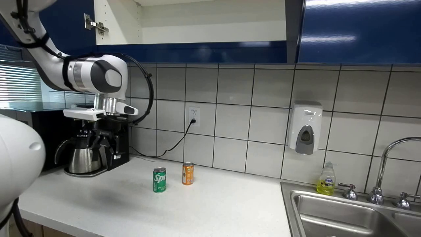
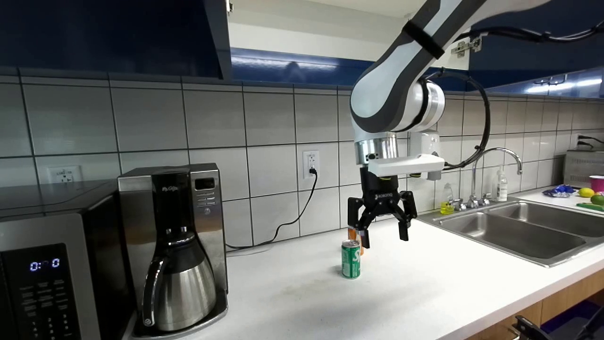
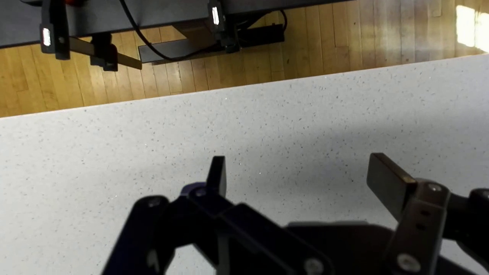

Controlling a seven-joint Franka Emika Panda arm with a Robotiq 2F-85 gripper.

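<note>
A green Sprite can stands upright on the white counter, with an orange can upright beside it, closer to the wall. From the other side, the green can partly covers the orange can. My gripper hangs above the counter, fingers pointing down and spread, clear of both cans in height. In the wrist view the gripper is open, only bare counter showing between its fingers; neither can appears there.
A coffee maker with a steel carafe and a microwave occupy one end. The sink and a dish soap bottle are at the other. Above, an open cabinet looks empty. The counter's middle is free except for the two cans.
</note>
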